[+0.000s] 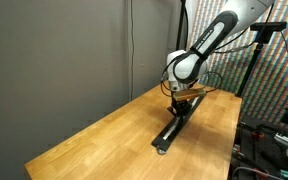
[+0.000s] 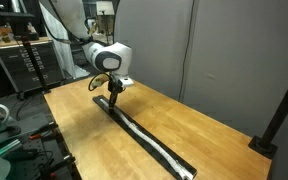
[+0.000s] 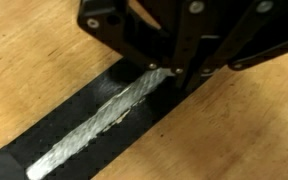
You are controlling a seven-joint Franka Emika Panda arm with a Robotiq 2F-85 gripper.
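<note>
A long black strip (image 2: 152,143) with a pale grey band (image 3: 96,128) down its middle lies flat on the wooden table. Over the strip, toward its far end in exterior view 1, my gripper (image 1: 175,113) points down with its tips low against it. In exterior view 2 the gripper (image 2: 111,105) stands near the strip's left end. The wrist view has the dark gripper directly over the black strip, its fingers close together. It looks shut; whatever lies between the fingertips is too dark and hidden to make out.
Bare wooden table (image 1: 94,140) stretches widely on the left in exterior view 1. A small round metallic spot (image 1: 162,151) marks the strip's near end. A grey wall (image 1: 64,70) stands behind. Cables loop around the arm.
</note>
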